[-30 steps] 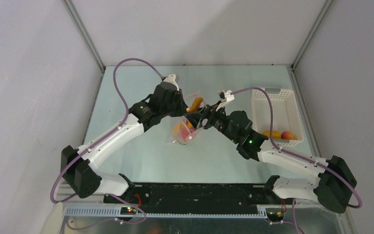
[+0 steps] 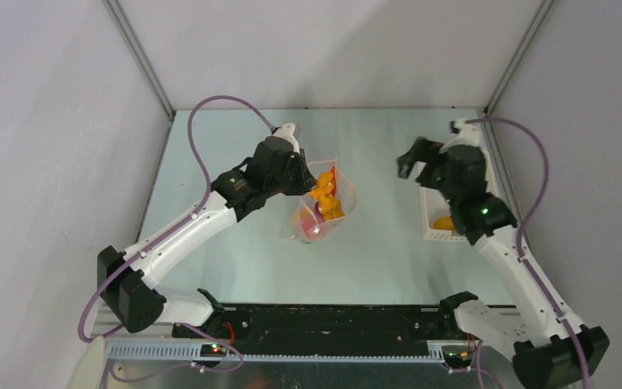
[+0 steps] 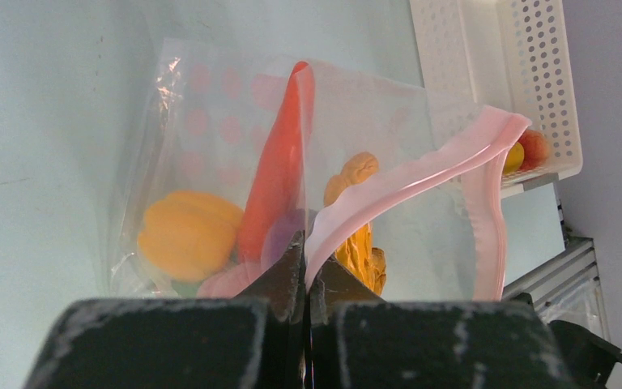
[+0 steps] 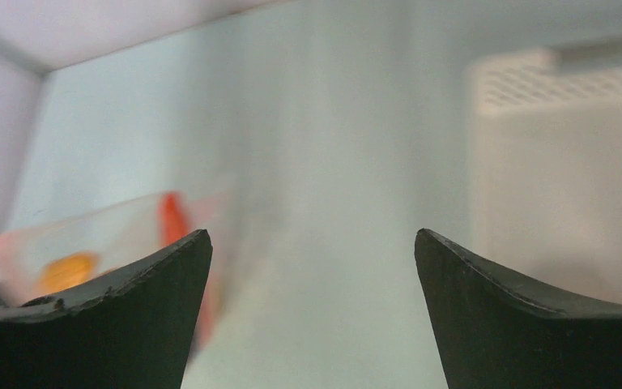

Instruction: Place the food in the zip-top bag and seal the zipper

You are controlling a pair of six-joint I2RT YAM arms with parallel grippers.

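Note:
The clear zip top bag [image 2: 308, 223] with pink rim lies in the middle, holding orange ginger-like food [image 3: 355, 174], a yellow pepper [image 3: 186, 231], a red carrot-like piece [image 3: 271, 162] and a purple item. My left gripper is shut on the bag's pink rim, holding it up. My right gripper [image 2: 413, 158], blurred, stands open over the basket's left side, apart from the bag, with nothing between its fingers in the right wrist view.
The white basket [image 3: 557, 89] at the right holds a yellow item [image 3: 513, 158] and a red-orange fruit [image 3: 537, 150]. Walls border both sides; the table left of the bag is clear.
My right gripper has left the bag and moved right and back toward the basket. The orange food now sits lower within the bag. The left arm has stayed in place.

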